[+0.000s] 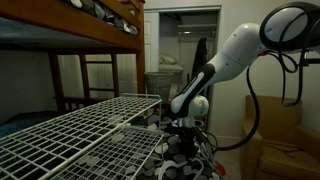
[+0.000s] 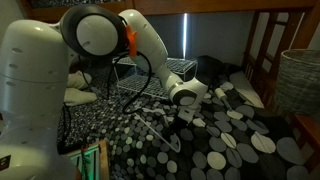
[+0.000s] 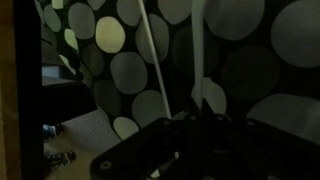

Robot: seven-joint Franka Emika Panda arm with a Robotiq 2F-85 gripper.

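In the wrist view, a thin pale strip [image 3: 198, 50] runs down to my gripper, which is shut on it. A second thin pale line [image 3: 153, 50] slants down just left of it. What they belong to is not clear. The other side view shows a slender white length [image 2: 160, 133] below and left of the gripper [image 2: 182, 118], close over the dotted dark cloth [image 2: 215, 160]. From the first exterior view, the gripper [image 1: 186, 137] is dark and small beside the white wire rack.
A white wire rack [image 1: 85, 138] stands to the left, under a wooden bunk frame [image 1: 70, 38]. A tan armchair [image 1: 275, 140] is at right. A woven basket [image 2: 299, 82] sits at the far right of the second exterior view.
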